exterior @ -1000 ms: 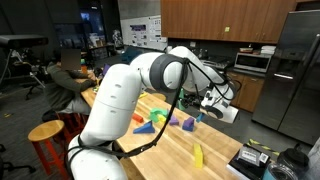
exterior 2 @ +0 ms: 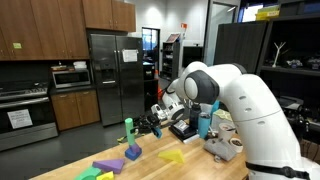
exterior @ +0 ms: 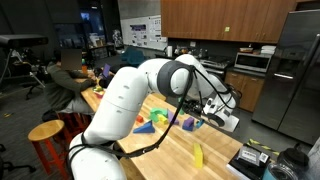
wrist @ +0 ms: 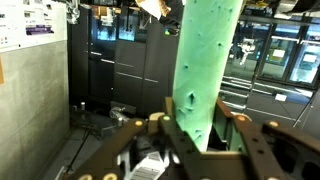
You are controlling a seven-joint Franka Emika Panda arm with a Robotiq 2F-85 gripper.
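My gripper (exterior 2: 138, 129) is shut on a tall green block (exterior 2: 129, 131), which it holds upright above the table. In the wrist view the green block (wrist: 203, 65) rises between the dark fingers, hiding part of the room behind it. Below the held block, a purple-blue block (exterior 2: 132, 152) lies on the wooden table (exterior: 165, 163). Whether the green block touches anything below is hard to tell. From the other side, the gripper (exterior: 188, 107) hangs over the far part of the table, partly lost among dark cables.
A yellow block (exterior: 198, 155) lies alone nearer the front. Several coloured pieces, among them a blue one (exterior: 145, 128), are spread at the left. A black box (exterior: 249, 160) and a dark canister (exterior: 291, 163) stand at the right edge. The front middle of the table is clear except for the yellow block.
The arm's upper links have come down and a little to the right in exterior view 1, with the gripper shifting slightly the same way. The loose blocks look unmoved.
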